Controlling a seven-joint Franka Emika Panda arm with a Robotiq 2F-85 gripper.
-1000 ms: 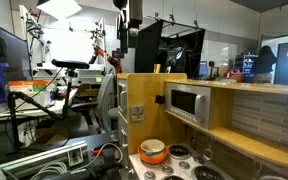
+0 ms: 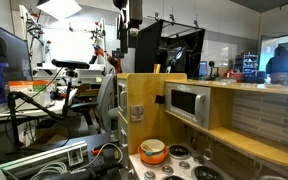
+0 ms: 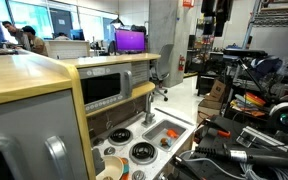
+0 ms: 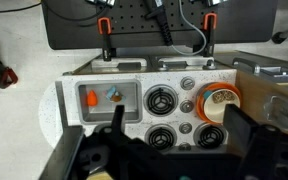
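Note:
My gripper hangs high above the toy kitchen, its dark fingers spread wide apart in the wrist view with nothing between them. An orange pot (image 4: 218, 117) holding a pale bowl stands at the right end of the stovetop. In exterior view 1 that pale bowl (image 2: 152, 146) shows near the back of the counter. On the left of the wrist view is a grey sink (image 4: 130, 113), with a small orange object (image 4: 92, 98) and a small blue-and-orange object (image 4: 114, 93) in it.
Several black burners (image 4: 161, 99) and knobs lie between sink and pot. A shelf with a silver microwave (image 2: 188, 103) rises behind the counter, and a grey cabinet (image 3: 29, 130) closes one end. Cables lie on the dark table (image 4: 69, 30).
The arm, the pot and the bowl have not visibly moved. In exterior view 1, a dark figure shows in the far right background.

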